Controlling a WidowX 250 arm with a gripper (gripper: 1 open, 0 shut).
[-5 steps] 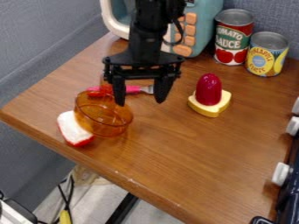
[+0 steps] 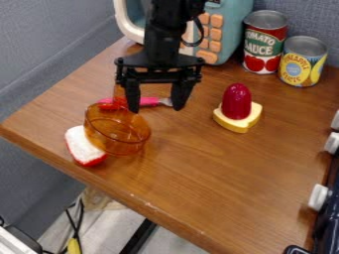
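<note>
My black gripper (image 2: 157, 97) hangs over the back middle of the wooden table, open, its two fingers spread with no object held between them. Below and left of it stands an orange translucent cup (image 2: 117, 134), with a white-and-red sponge (image 2: 82, 149) at its left side. A pink utensil (image 2: 154, 102) lies behind the cup, partly hidden by the gripper. To the right, a red object (image 2: 237, 99) stands on a yellow base (image 2: 239, 121).
At the back are a toy microwave (image 2: 213, 35), a tomato can (image 2: 264, 40) and a yellow can (image 2: 303, 62). A dark appliance (image 2: 322, 218) lines the right edge. The table (image 2: 205, 189) is clear in front.
My gripper has shifted very slightly upward since a second ago; the objects on the table stay where they were.
</note>
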